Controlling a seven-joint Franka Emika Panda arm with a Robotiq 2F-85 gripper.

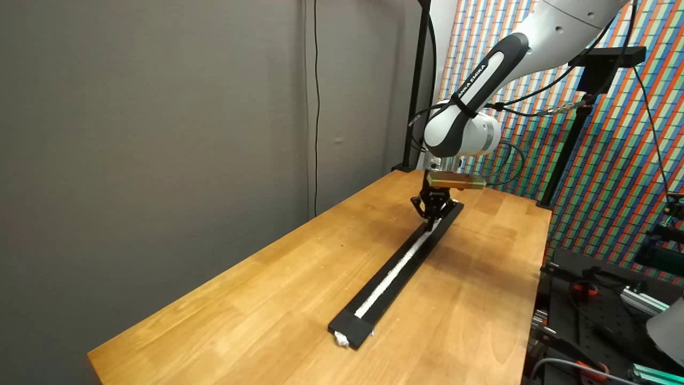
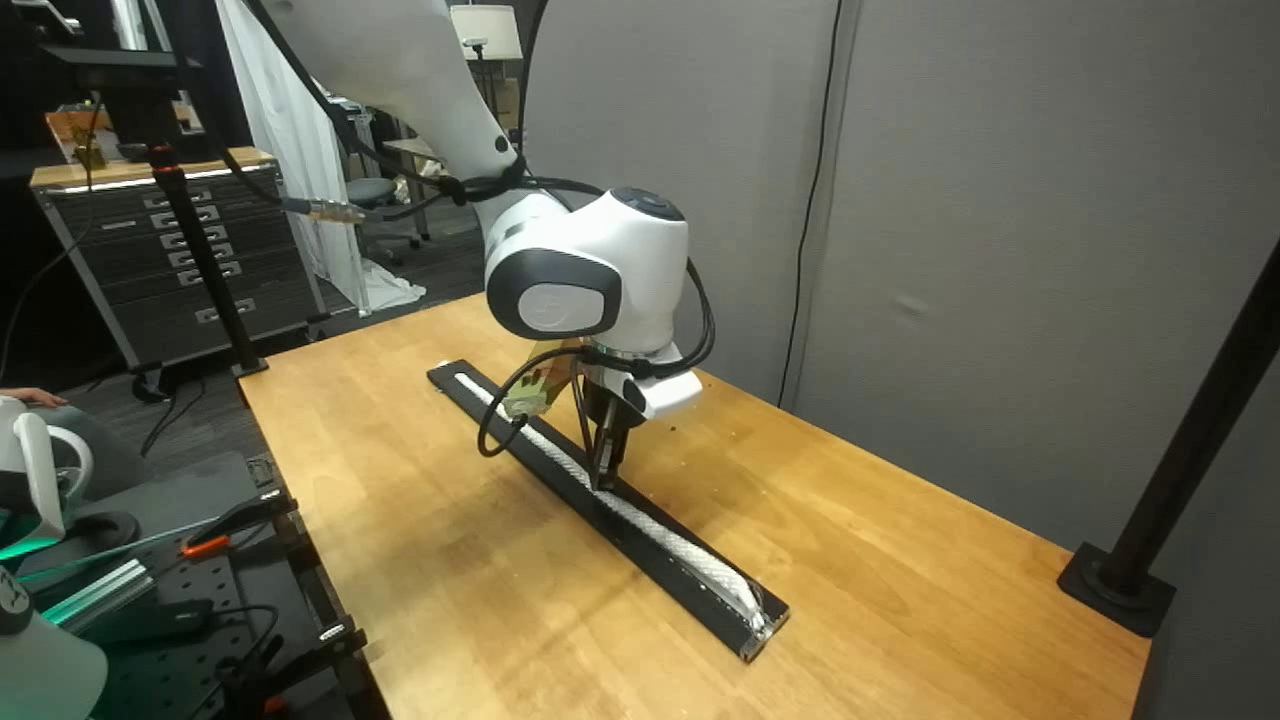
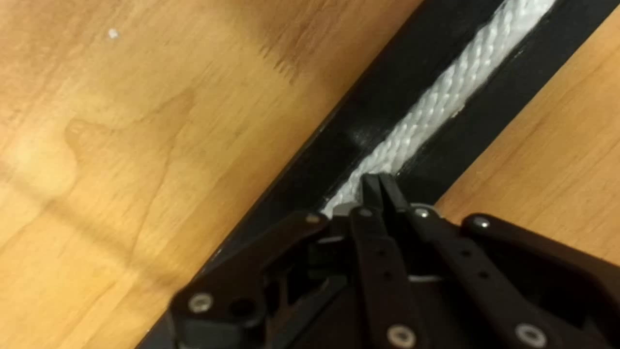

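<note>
A long black channel (image 1: pixel 433 247) lies on the wooden table, with a white braided rope (image 1: pixel 397 268) running lengthwise in its groove. My gripper is shut and points down at the rope, its fingertips over or touching the white braid (image 3: pixel 441 96) in the wrist view. Nothing shows between the fingers. In the second exterior view the gripper (image 2: pixel 603 480) stands over the middle stretch of the channel (image 2: pixel 552 474). Toward the near end there, the rope (image 2: pixel 708 570) looks raised and fuller. Whether the fingertips press on the rope is hard to tell.
Bare wooden tabletop (image 1: pixel 269 301) surrounds the channel on both sides. Grey wall panels (image 1: pixel 192 128) stand along one long side. A black post (image 2: pixel 1146 480) rises from a table corner, and a cart with tools (image 2: pixel 192 600) adjoins the opposite side.
</note>
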